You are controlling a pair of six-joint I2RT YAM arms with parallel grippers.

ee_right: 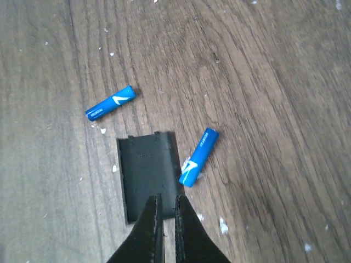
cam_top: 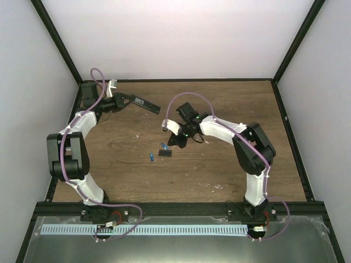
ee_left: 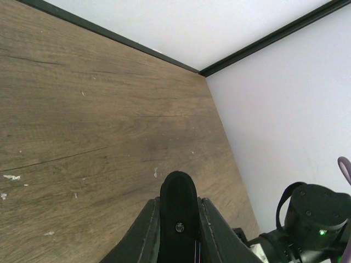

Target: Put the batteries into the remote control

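The long black remote (cam_top: 146, 104) sticks out from my left gripper (cam_top: 129, 99), which is shut on it at the table's back left. In the left wrist view its rounded end (ee_left: 178, 211) shows between the fingers. On the wood lies the black battery cover (ee_right: 148, 172). One blue battery (ee_right: 111, 103) rests off its tabbed end; another blue battery (ee_right: 199, 158) lies along its long side, apart or touching, I cannot tell. Above the cover's opposite end, my right gripper is shut, its fingertips almost together and nothing between them.
Wide bare wood (cam_top: 230, 170) surrounds the small parts to the front and right. White walls and a black frame (cam_top: 192, 80) bound the table. The left arm occupies the left side.
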